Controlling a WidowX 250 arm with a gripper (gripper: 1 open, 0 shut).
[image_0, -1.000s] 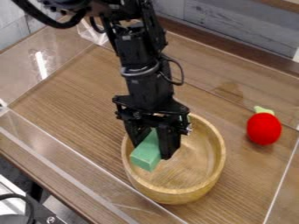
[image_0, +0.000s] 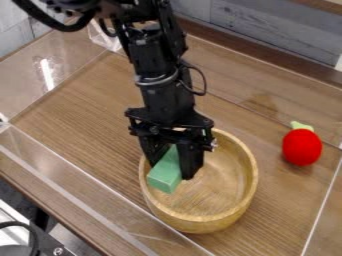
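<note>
My black gripper (image_0: 171, 158) reaches down from the top into a round wooden bowl (image_0: 214, 208) at the lower middle of the view. It is shut on a light green block (image_0: 164, 176), which is held in the left part of the bowl. Whether the block touches the bowl's floor cannot be told.
A red toy tomato (image_0: 302, 148) with a pale green top lies right of the bowl on the wooden table (image_0: 80, 120). The table behind and left of the arm is mostly clear. A raised edge runs along the back right.
The gripper and the green block have shifted very slightly; otherwise the scene looks the same.
</note>
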